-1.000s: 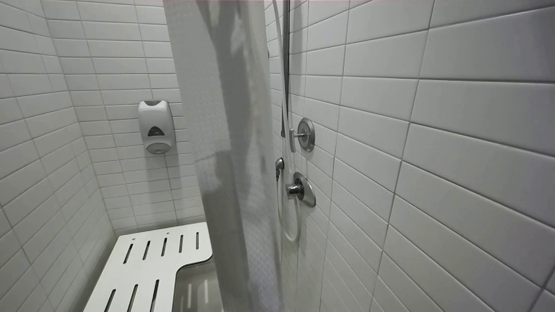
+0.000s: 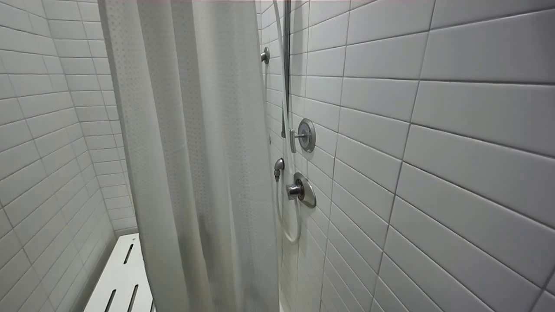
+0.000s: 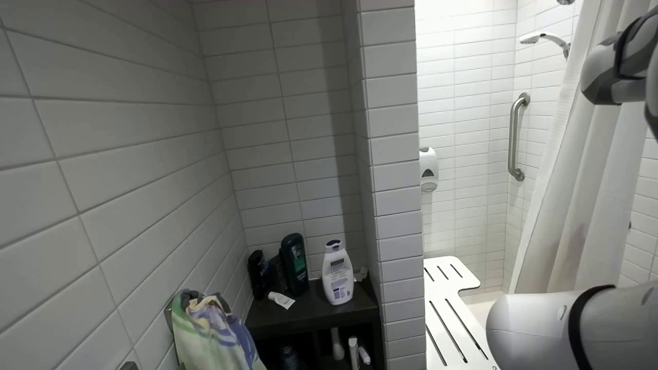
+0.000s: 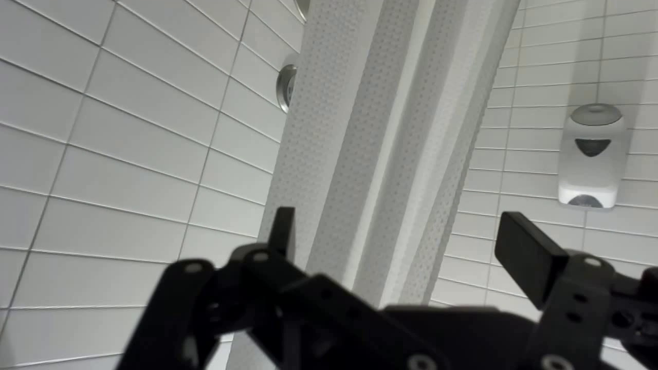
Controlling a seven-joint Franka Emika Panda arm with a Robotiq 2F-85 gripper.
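Note:
A pale, dotted shower curtain [image 2: 192,156] hangs in folds in exterior view 1, covering much of the stall's middle. In the wrist view my gripper is open, its two black fingers wide apart. Folds of the curtain [image 4: 382,154] pass behind the gap between them; whether any fold lies between the pads I cannot tell. The left finger overlaps the curtain in that view, and the right one stands against white tile. Exterior view 2 has the curtain [image 3: 580,203] at the right, partly behind my arm; the gripper is out of frame there.
A white slotted bench [image 3: 444,290] stands in the stall. On the tiled wall are a soap dispenser [image 4: 592,160], a grab bar [image 3: 515,135] and shower valves [image 2: 301,190]. Several bottles stand on a dark shelf [image 3: 308,314], near a hanging towel [image 3: 209,333].
In exterior view 1 the curtain's left edge has shifted left and the curtain is spread wider. It now hides the soap dispenser and much of the bench.

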